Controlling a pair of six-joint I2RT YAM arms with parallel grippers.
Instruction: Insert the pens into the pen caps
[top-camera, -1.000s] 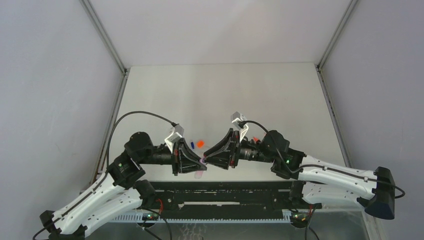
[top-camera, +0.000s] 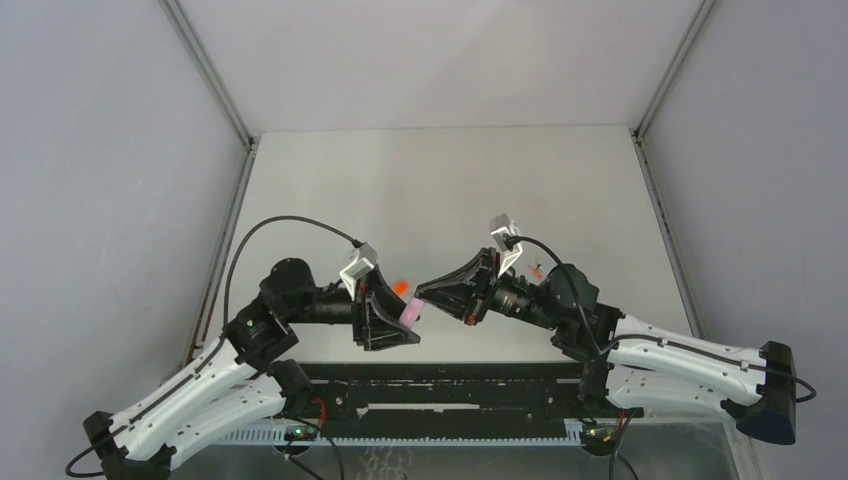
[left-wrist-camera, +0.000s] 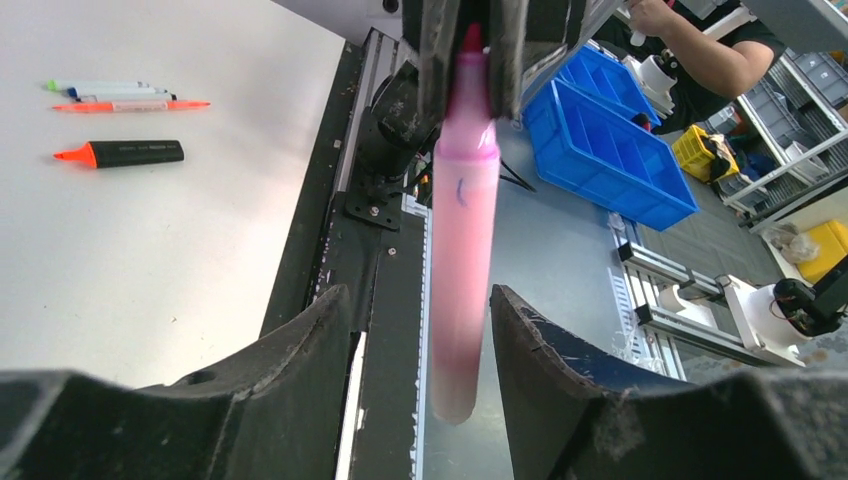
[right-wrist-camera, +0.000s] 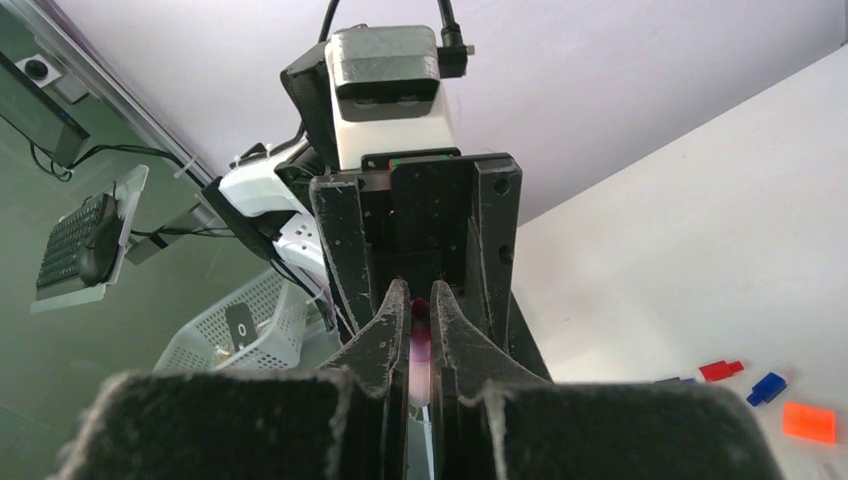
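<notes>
A pink pen (left-wrist-camera: 463, 260) hangs with its narrow neck and dark pink tip in my right gripper (top-camera: 418, 295), which is shut on it. In the left wrist view its pale barrel points down toward my left gripper, whose fingers stand apart with the barrel between them, closer to the right finger. Loose caps lie on the table in the right wrist view: a red one (right-wrist-camera: 720, 370), a blue one (right-wrist-camera: 767, 388) and an orange one (right-wrist-camera: 809, 422). Uncapped on the table are a black marker with an orange tip (left-wrist-camera: 135, 152) and an orange pen (left-wrist-camera: 130, 105).
Beside the orange pen lies a green-tipped pen (left-wrist-camera: 95, 86). The white table (top-camera: 440, 190) is bare at the back. Both arms meet above its front part, near the black front rail (top-camera: 440, 385).
My left fingers have spread from around the pen. The right gripper has moved slightly right and up in the top view, and the pink barrel now shows more clearly between the two grippers.
</notes>
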